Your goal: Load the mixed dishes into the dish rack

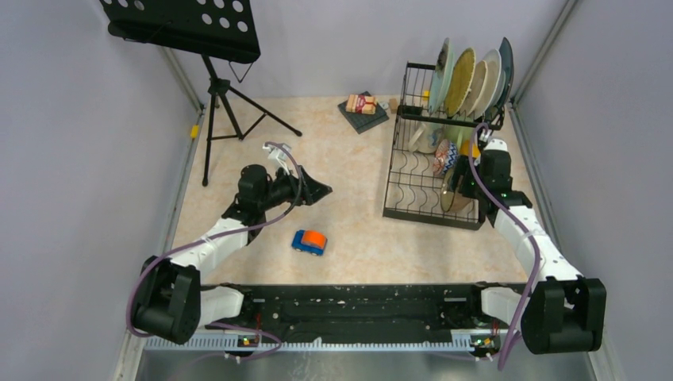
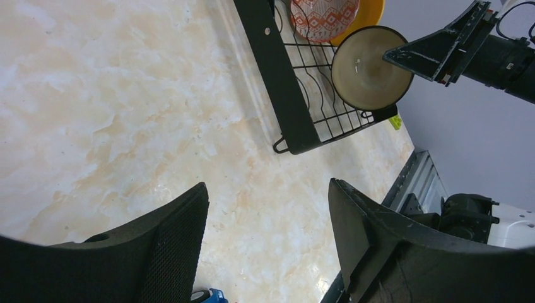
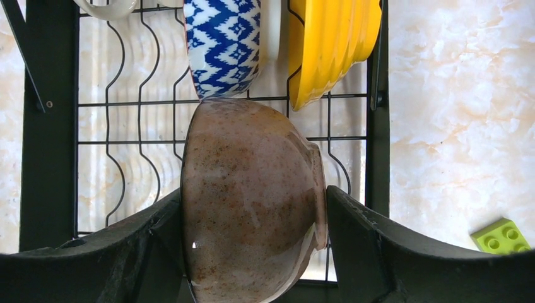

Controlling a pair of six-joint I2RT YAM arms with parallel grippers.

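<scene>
The dish rack (image 1: 389,186) holds plates on its upper tier. On the lower tier a brown bowl (image 3: 249,189) stands on its side near the front, with my right gripper around it, fingertips at both sides; whether they grip it is unclear. Just beyond it are a blue-patterned bowl (image 3: 221,47) and a yellow dish (image 3: 328,44), with a white piece (image 3: 107,7) at the top left. My left gripper stands open and empty over the table left of the rack.
A blue-orange toy car (image 1: 309,242) lies near the front left. A dark mat (image 1: 361,123) with a packet sits at the back, and a music stand (image 1: 218,87) at the back left. A green brick (image 3: 498,237) lies beside the rack. The middle table is clear.
</scene>
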